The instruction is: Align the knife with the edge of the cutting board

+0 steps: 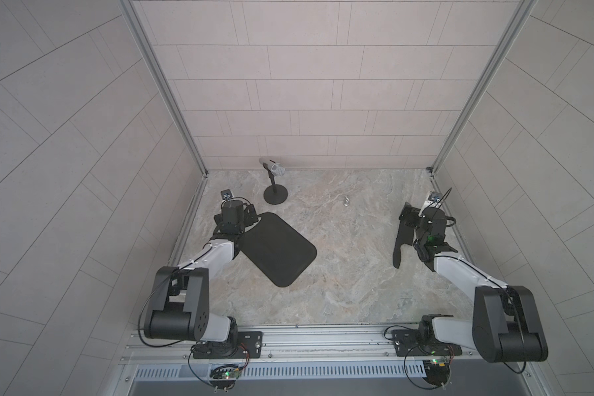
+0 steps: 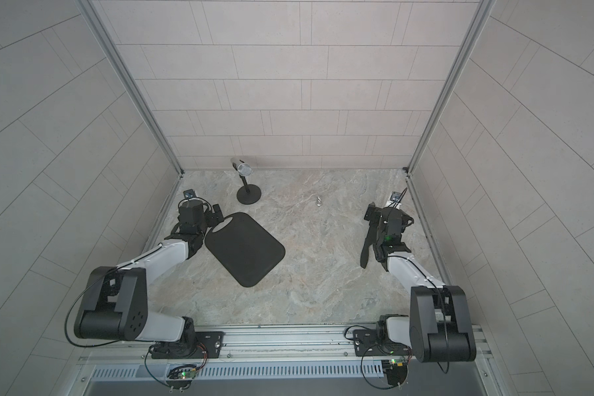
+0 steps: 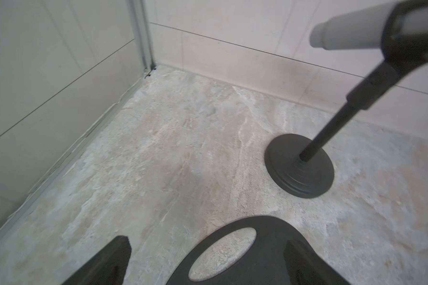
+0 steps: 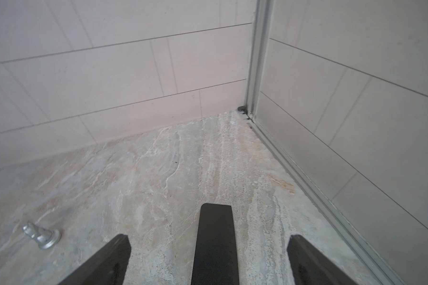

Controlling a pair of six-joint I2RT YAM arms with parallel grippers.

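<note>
A black cutting board (image 1: 280, 250) with an oval handle hole lies diagonally on the left half of the table; its holed end also shows at the bottom of the left wrist view. The black knife (image 1: 397, 254) lies lengthwise on the right side, apart from the board, partly hidden under the right arm. In the right wrist view the knife's end (image 4: 215, 242) shows between the fingers, untouched. My left gripper stands open over the board's holed end, empty. My right gripper is open too, above the knife.
Behind the board stands a microphone on a round-based stand (image 1: 276, 193). A small metal fitting (image 1: 346, 200) sits on the table towards the back. Between board and knife the marble surface (image 1: 356, 264) is clear. Walls rise on both sides and at the back.
</note>
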